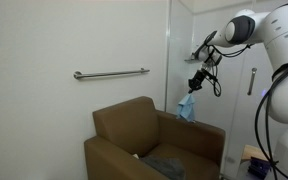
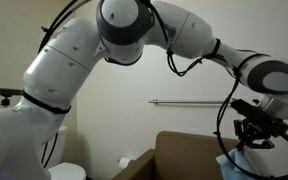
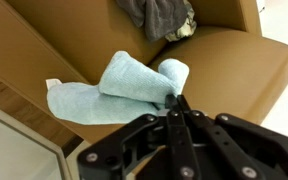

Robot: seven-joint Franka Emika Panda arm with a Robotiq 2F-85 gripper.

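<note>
A light blue cloth (image 1: 186, 108) hangs from my gripper (image 1: 193, 91), above the right arm of the brown armchair (image 1: 126, 122). In the wrist view the cloth (image 3: 124, 82) is bunched at the shut fingertips of the gripper and spreads out to the left, with the armchair below it. Exterior view 2 shows only part of the cloth (image 2: 231, 166) at the lower right, under the gripper.
Dark grey cloth (image 1: 167, 167) lies on the armchair's seat. A metal towel bar (image 1: 112, 73) is fixed to the wall behind the chair. White wall fills the left side, and the space above the seat is clear.
</note>
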